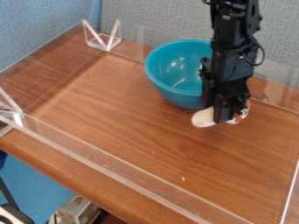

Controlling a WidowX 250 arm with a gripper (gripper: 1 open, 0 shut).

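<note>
A black robot arm reaches down from the top right, and its gripper (225,110) is low over the wooden table, shut on a white object (204,117) with some red at its right side. The object's exact shape is partly hidden by the gripper. A teal bowl (170,72) stands just behind and to the left of the gripper, partly covered by the arm.
The wooden table (117,122) is clear to the left and in front, bordered by clear plastic edging with clear corner brackets (103,35). A grey textured panel stands behind. Blue floor and some metal hardware show at the lower left.
</note>
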